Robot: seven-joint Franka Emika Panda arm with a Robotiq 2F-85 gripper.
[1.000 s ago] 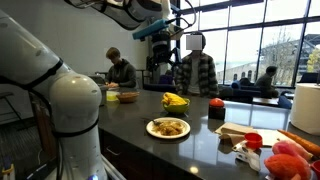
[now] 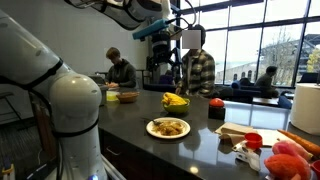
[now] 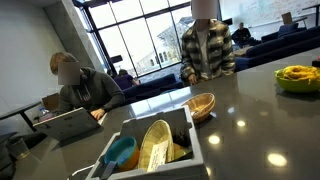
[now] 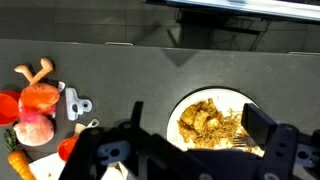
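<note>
High over the counter hangs my gripper (image 2: 165, 78), pointing down and clear of everything below. In the wrist view its dark fingers (image 4: 126, 143) stand wide apart, so it is open with nothing held. Beneath it, a white plate (image 4: 178, 116) carries noodle-like or stew-like food (image 4: 208, 124) and what looks like a fork (image 4: 242, 140). The fingers and gripper body hide the plate's lower edge. Behind the plate in the first exterior view is a green bowl (image 2: 182, 107) with yellow items (image 2: 173, 99) in it.
An orange plush toy (image 4: 38, 98), red cups (image 2: 253, 141) and a carrot (image 4: 20, 163) lie to one side. A grey bin (image 3: 188, 122) holding a basket (image 3: 158, 139) and blue bowl (image 3: 123, 152) stands elsewhere. Bare counter (image 4: 120, 75) surrounds the plate's far side. People stand or sit beyond.
</note>
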